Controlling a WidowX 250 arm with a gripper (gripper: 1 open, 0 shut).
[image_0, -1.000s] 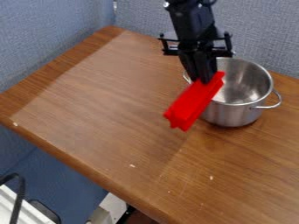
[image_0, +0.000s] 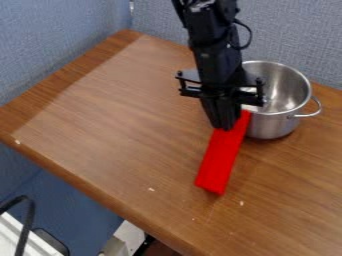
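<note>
My black gripper (image_0: 230, 112) points down in front of a steel pot (image_0: 278, 118) at the right of the camera view. A long red block (image_0: 219, 158) extends from the fingertips toward the front, low over or on the table, and the gripper appears shut on its far end. Whether its near end touches the wood is hard to tell. The pot has a side handle and stands on the table.
The wooden table (image_0: 107, 120) is bare to the left and in front. Blue padded walls stand behind and at the left. Beyond the table's lower left edge are a cable and white objects.
The gripper has moved down and slightly toward the front, carrying the red block out of the area over the pot and lower, beside it.
</note>
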